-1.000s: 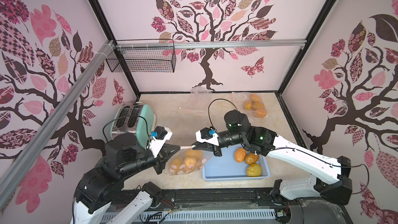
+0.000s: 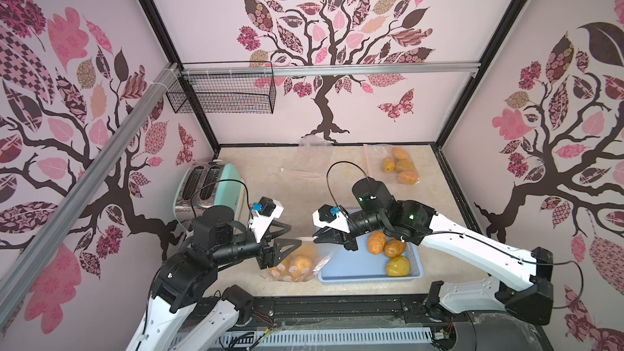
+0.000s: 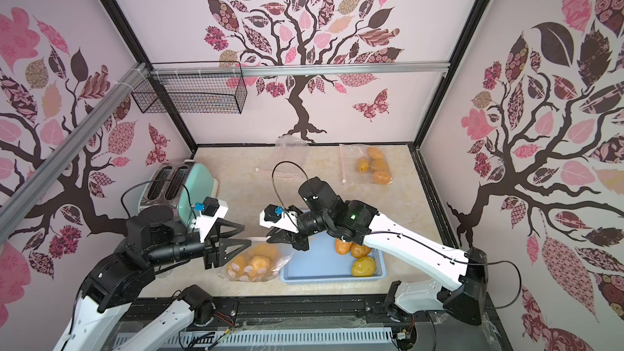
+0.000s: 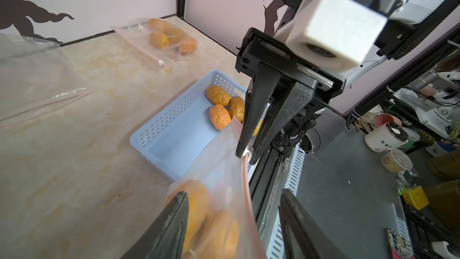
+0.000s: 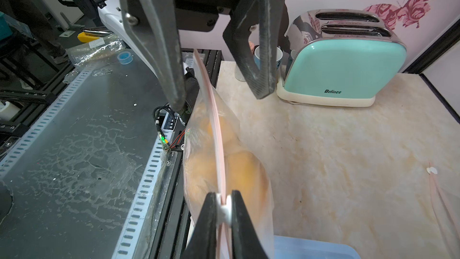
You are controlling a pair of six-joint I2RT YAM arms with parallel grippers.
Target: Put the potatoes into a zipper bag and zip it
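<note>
A zipper bag with several potatoes point(image 2: 295, 265) stands at the front, left of the blue basket. My right gripper is shut on the white slider at the pink zip strip point(image 5: 215, 144) along the bag's top. My left gripper is open around the far end of that strip, its fingers apart, touching nothing that I can make out. Loose potatoes point(image 4: 219, 117) sit in the blue basket point(image 2: 354, 271).
A bag of potatoes point(image 2: 399, 169) lies at the back right, an empty bag point(image 2: 305, 156) at the back middle. A mint toaster stands at the left. The table between them is clear.
My left gripper has moved right and up over the bag and opened wider. My right gripper, with the bag's edge, has shifted slightly right since a second ago.
</note>
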